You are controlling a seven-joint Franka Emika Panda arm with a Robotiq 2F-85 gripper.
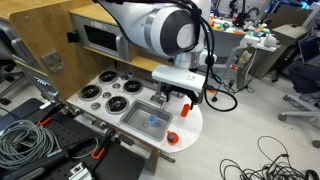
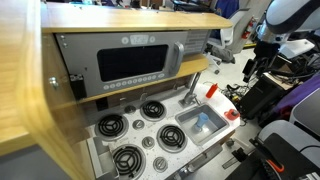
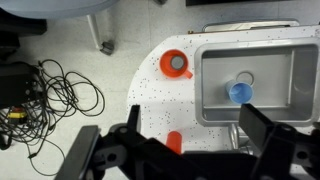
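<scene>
My gripper is open in the wrist view, its dark fingers wide apart. Between and below the fingertips shows a slim red object (image 3: pixel 174 142) on the white counter. Exterior view 1 puts the gripper (image 1: pixel 195 101) well above the counter, near the red object (image 1: pixel 185 110). A red mug (image 3: pixel 174 64) stands on the rounded counter end, beside the sink (image 3: pixel 210 80). Inside that sink sits a blue cup (image 3: pixel 240 92). From exterior view 2, the mug (image 2: pixel 232 114), blue cup (image 2: pixel 203 119) and upright red object (image 2: pixel 212 90) are all visible.
A faucet (image 2: pixel 193 95) rises at the sink's back edge. Several stove burners (image 2: pixel 130 158) lie on the counter's other side, with a microwave (image 2: pixel 130 65) above. Cables (image 3: pixel 50 105) lie on the floor beyond the counter's rounded end.
</scene>
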